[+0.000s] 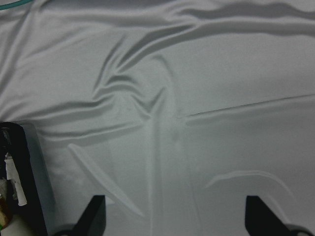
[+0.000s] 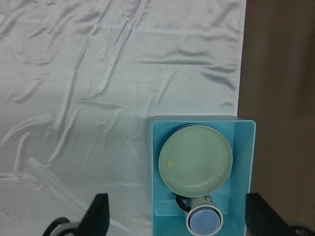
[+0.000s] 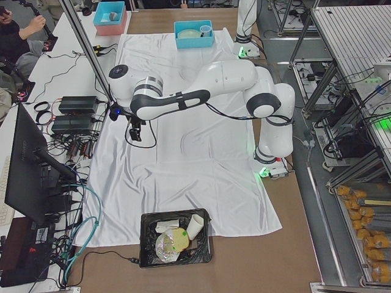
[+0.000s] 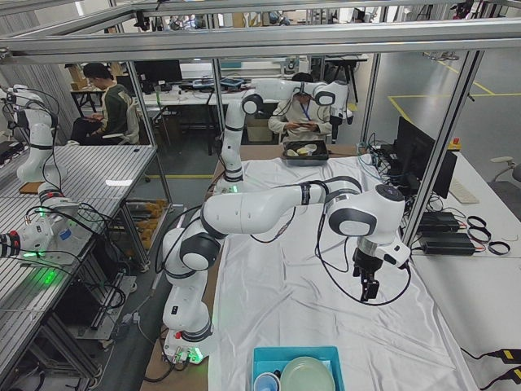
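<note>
My left gripper (image 3: pixel 135 134) (image 4: pixel 340 122) hangs open over the white cloth (image 3: pixel 171 177), with only cloth between its fingertips in the left wrist view. My right gripper (image 4: pixel 368 283) is open above the cloth too. Below it in the right wrist view is a blue bin (image 2: pixel 241 167) holding a green plate (image 2: pixel 196 157) and a mug (image 2: pixel 205 219).
A black bin (image 3: pixel 146 238) (image 1: pixel 29 182) with a white cylinder (image 3: pixel 195 226), a foil-like item (image 3: pixel 165 247) and a yellowish item (image 3: pixel 180 238) stands at one cloth end. A monitor (image 3: pixel 27 171), cables and a metal post line one side. The middle cloth is clear.
</note>
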